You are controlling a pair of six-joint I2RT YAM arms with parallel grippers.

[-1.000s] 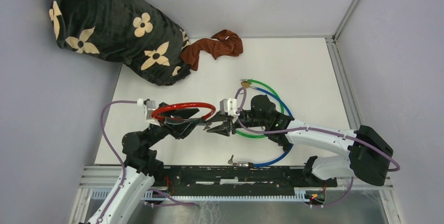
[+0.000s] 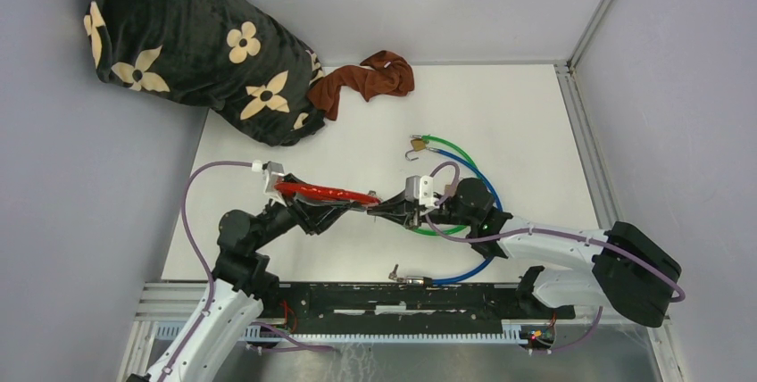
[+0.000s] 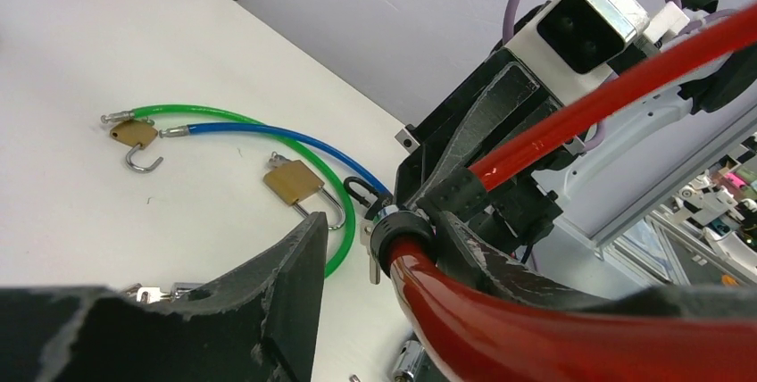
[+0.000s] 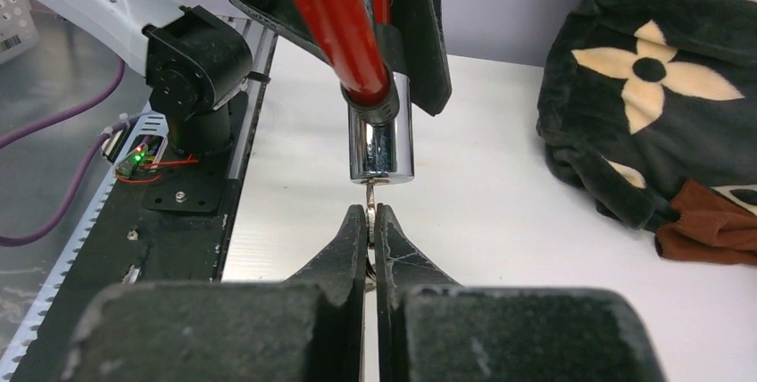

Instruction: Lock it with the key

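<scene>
The red cable lock [image 2: 326,192] is held up between my two arms, clear of the table. In the right wrist view its chrome cylinder [image 4: 382,152] points down, with the thin key [image 4: 370,196] at its end. My right gripper is shut on that key. My left gripper [image 2: 326,214] is around the lock's end with its fingers parted. A gap shows in the left wrist view between the left finger and the cylinder. The cable partly hides the other finger. How deep the key sits cannot be seen.
Green [image 3: 192,107] and blue [image 3: 286,135] cables lie on the table, beside an open padlock [image 3: 134,132] and another padlock [image 3: 295,182]. A brown cloth [image 2: 370,80] and a dark floral cushion [image 2: 214,52] stand at the back left.
Both grippers have shifted right. The right fingers closed on the key. The left fingers have parted, and the red loop has tipped over, now looking flatter and reaching further right.
</scene>
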